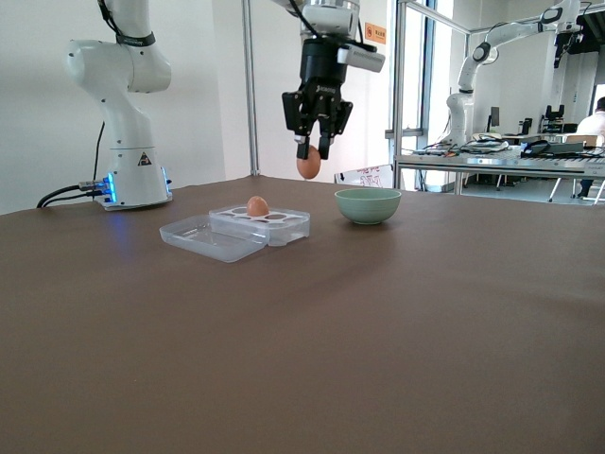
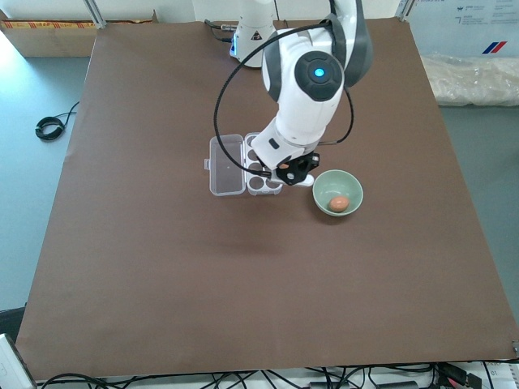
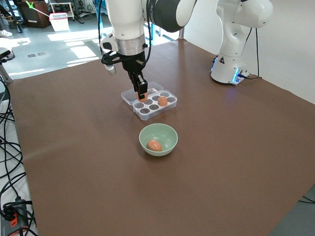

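My black gripper point(image 1: 312, 142) is shut on a brown egg point(image 1: 308, 165), held in the air above the right side of the clear egg carton point(image 1: 284, 227) in the top view. The carton lies open, lid flat, with one egg point(image 1: 258, 206) in a cup point(image 3: 163, 101). A pale green bowl point(image 1: 368, 208) stands beside it with one egg point(image 3: 154, 145) inside. In the left view my arm hides much of the carton and the held egg.
The brown tabletop point(image 2: 243, 284) is mostly clear. A white robot arm base point(image 3: 229, 69) stands at the back edge beyond the carton, with cables point(image 3: 256, 77) beside it.
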